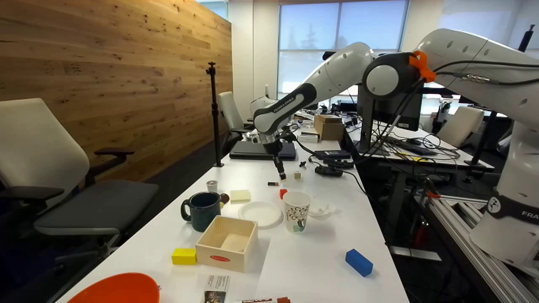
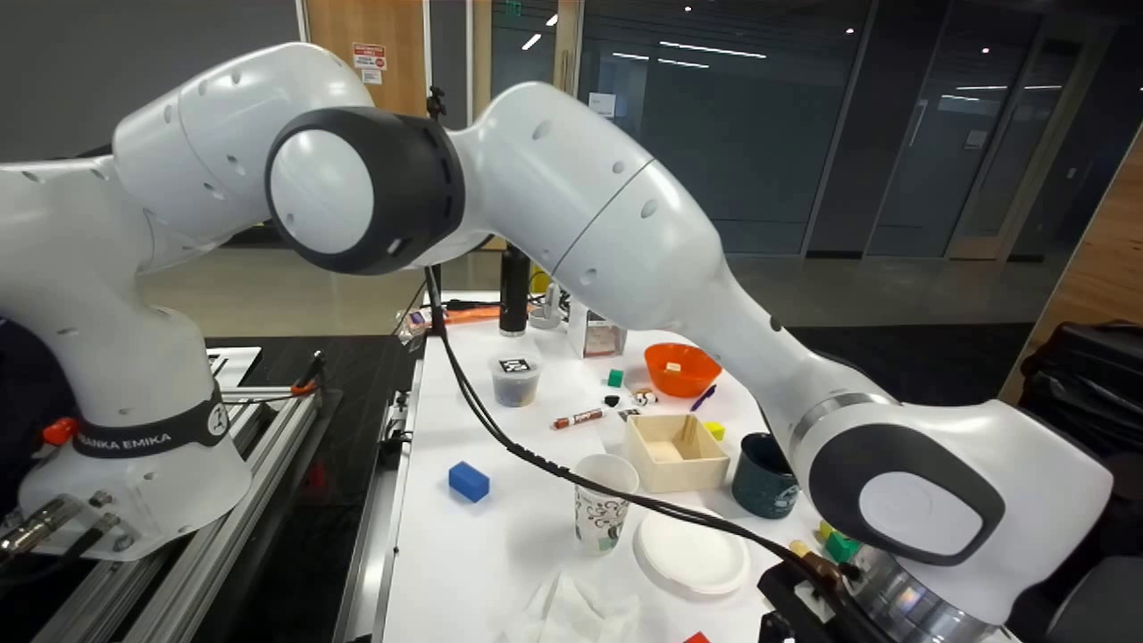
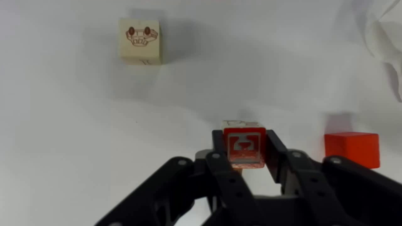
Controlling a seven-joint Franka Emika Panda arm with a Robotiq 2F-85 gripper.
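Observation:
Between the fingers of my gripper is a small block [image 3: 245,148] with a red printed face and a pale side; the fingers are shut on it. In the wrist view, a cream block [image 3: 140,41] with a brown car print lies on the table, up and to the left of the held one. A red block [image 3: 352,148] rests to the right. From exterior view 1, my gripper [image 1: 283,176] hangs low over the far part of the table, close to the cream block [image 1: 297,175]. In exterior view 2 the gripper's fingertips are out of sight.
Nearer exterior view 1 are a paper cup [image 1: 296,212], a white plate [image 1: 260,214], a wooden box [image 1: 227,242], a dark mug [image 1: 202,210] and a crumpled napkin [image 1: 323,209]. A blue block [image 1: 359,262] lies apart, with clear table around it.

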